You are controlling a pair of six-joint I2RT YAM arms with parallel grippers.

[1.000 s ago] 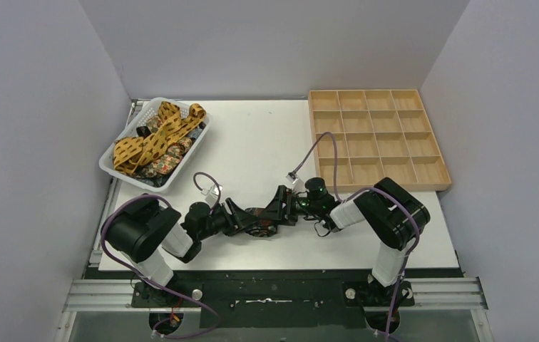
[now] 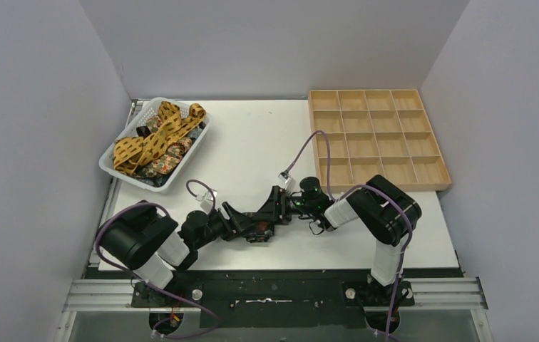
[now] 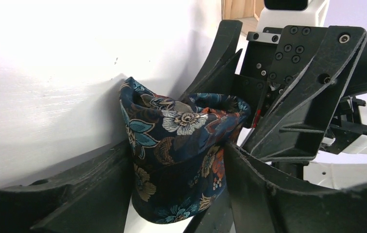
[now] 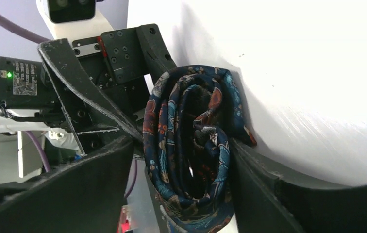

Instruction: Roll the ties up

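A dark blue floral tie (image 2: 258, 232), wound into a thick loose roll, stands on edge near the front middle of the table. My left gripper (image 2: 242, 226) comes at it from the left, my right gripper (image 2: 279, 212) from the right. In the left wrist view the tie (image 3: 179, 145) fills the space between the left fingers, which stand well apart and seem to touch its sides. Between the right fingers, the coiled layers of the tie (image 4: 196, 145) show, with a hollow at the centre. Whether either pair squeezes the cloth cannot be told.
A white basket (image 2: 199, 146) at the back left holds a yellow patterned tie (image 2: 160, 139) and several floral ones. An empty wooden compartment tray (image 2: 379, 146) lies at the back right. The white table (image 2: 252, 142) is clear between them.
My right gripper has shifted a little left, closing in on the tie. The left arm has moved slightly left and toward the front. The roll looks narrower from above.
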